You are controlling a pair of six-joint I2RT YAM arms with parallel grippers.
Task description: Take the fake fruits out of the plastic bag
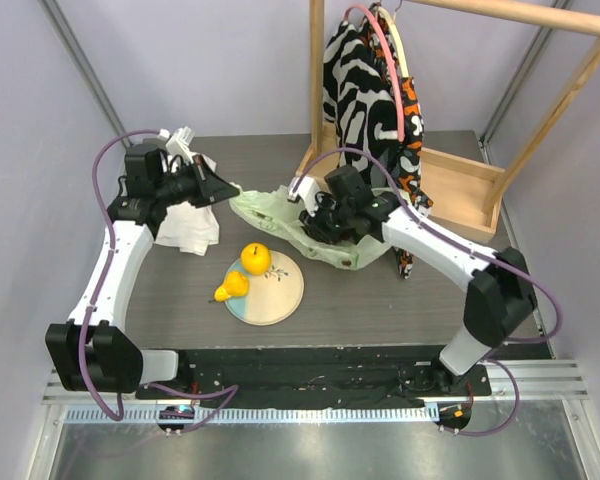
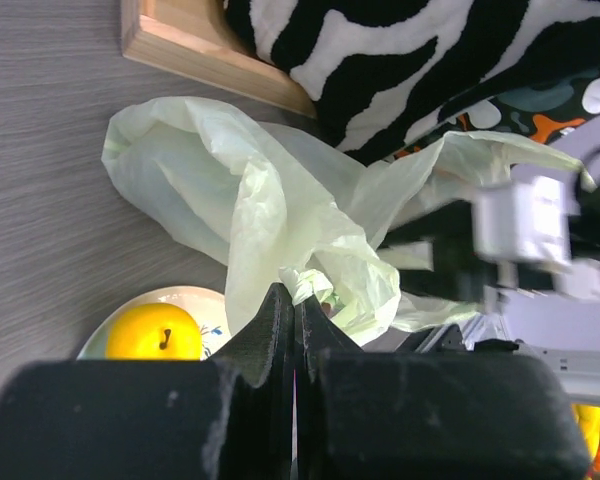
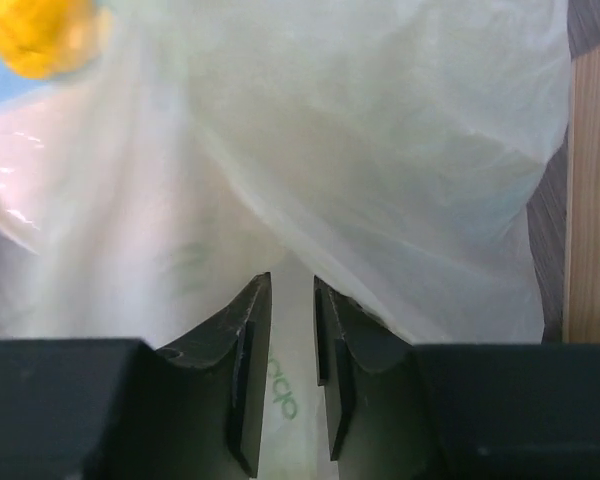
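The pale green plastic bag (image 1: 270,215) lies stretched across the middle. My left gripper is shut at its left end, pinching a crumpled bit of the bag (image 2: 240,200). My right gripper (image 1: 318,225) is down inside the bag's right part; in the right wrist view its fingers (image 3: 230,390) stand a little apart, only bag showing around them. A yellow apple (image 1: 256,258) and a yellow pear (image 1: 232,286) sit on the plate (image 1: 275,305) below the bag. Any fruit inside the bag is hidden by my right gripper and the plastic.
A wooden rack (image 1: 460,185) with patterned garments (image 1: 365,90) on hangers stands behind and right of the bag. A white cloth (image 1: 190,230) lies at the back left. The table's front is clear right of the plate.
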